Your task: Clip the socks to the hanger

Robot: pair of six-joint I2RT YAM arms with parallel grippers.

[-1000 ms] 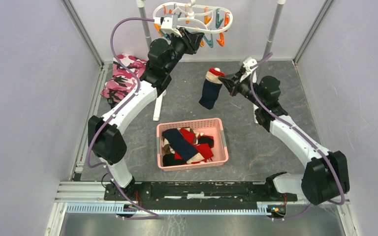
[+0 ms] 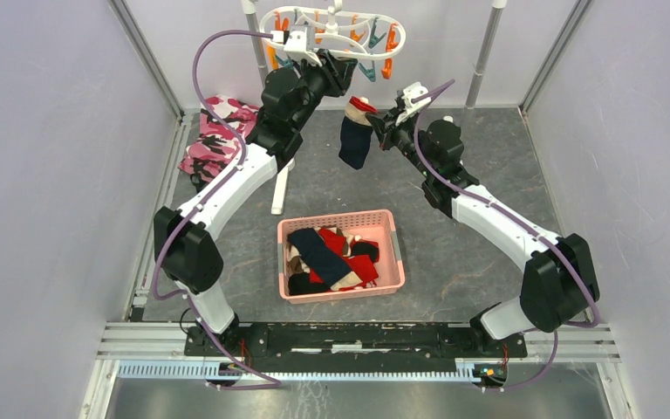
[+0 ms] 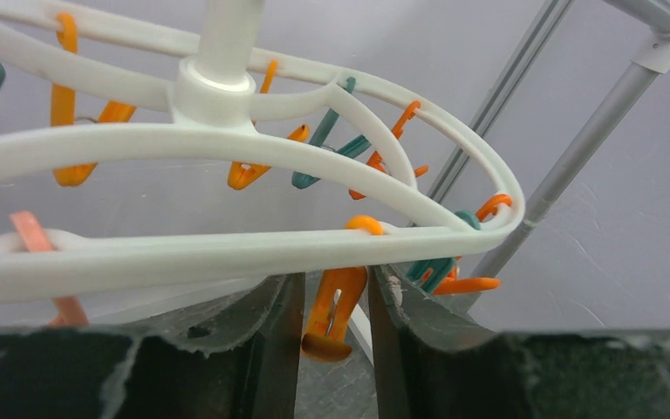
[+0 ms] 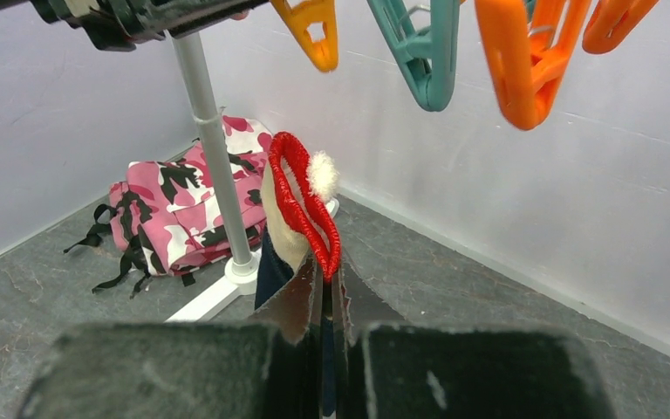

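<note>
The white hanger (image 2: 331,54) with orange and teal clips hangs at the top. In the left wrist view my left gripper is at its near rail, with an orange clip (image 3: 329,332) between its part-open fingers; whether they touch it is unclear. My right gripper is shut on the cuff of a navy sock (image 2: 354,140) with red-and-cream top and white pompom, which hangs just below the clips. A pink basket (image 2: 283,255) of more socks stands on the floor.
A pink camouflage bag (image 2: 214,148) lies at the back left beside a metal pole (image 4: 218,175) and its white foot. Walls stand on both sides and behind. The floor right of the basket is clear.
My right gripper has carried the sock left and up toward the hanger. The hanger has shifted slightly left; my left gripper has moved only slightly.
</note>
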